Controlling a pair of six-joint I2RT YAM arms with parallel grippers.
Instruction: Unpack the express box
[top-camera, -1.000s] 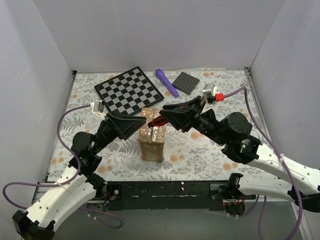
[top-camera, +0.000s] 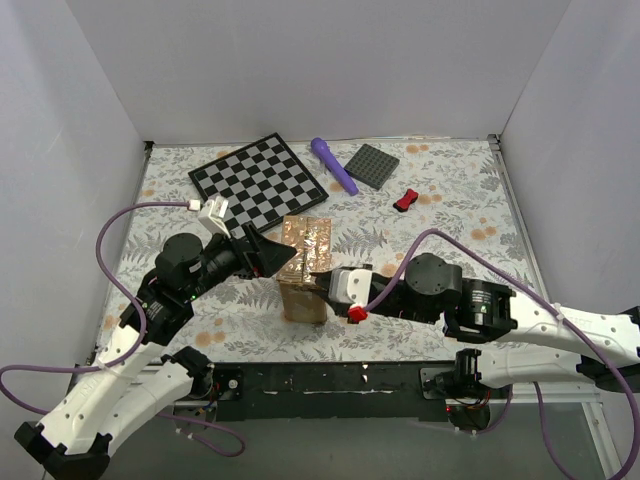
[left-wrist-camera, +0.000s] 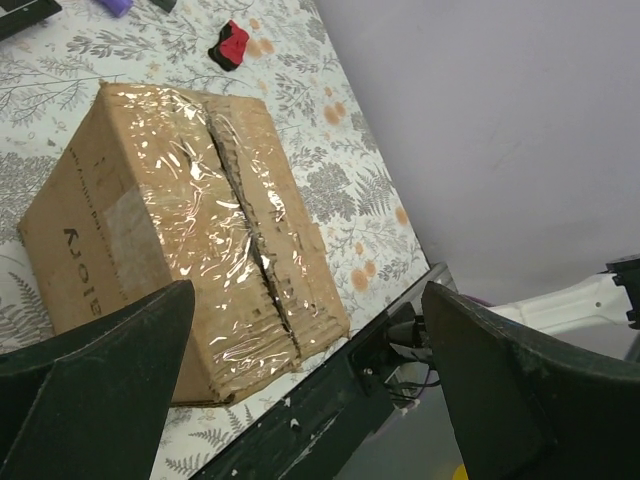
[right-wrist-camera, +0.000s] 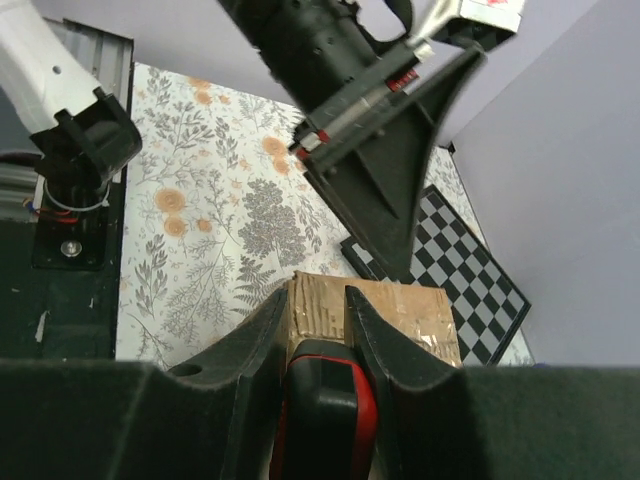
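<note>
A brown cardboard box (top-camera: 305, 240) with shiny tape across its top stands mid-table; its taped seam and printed side show in the left wrist view, where the box (left-wrist-camera: 230, 230) looks closed. My left gripper is open, its fingers (left-wrist-camera: 120, 365) wide apart with nothing held between them. In the top view, the left gripper (top-camera: 285, 256) is at the box's left side. My right gripper is shut on a red-and-black cutter-like tool (right-wrist-camera: 325, 410), low over the box's near right part in the top view. The tool's tip is hidden.
A checkered board (top-camera: 258, 180), a purple microphone-shaped object (top-camera: 333, 166), a dark square pad (top-camera: 371, 166) and a small red-and-black item (top-camera: 405, 200) lie behind the box. Both arms crowd the box. Table to the far right is clear.
My right gripper has moved toward the near side and turned, with the tool kept. The left gripper shifted and turned slightly. The box stayed put.
</note>
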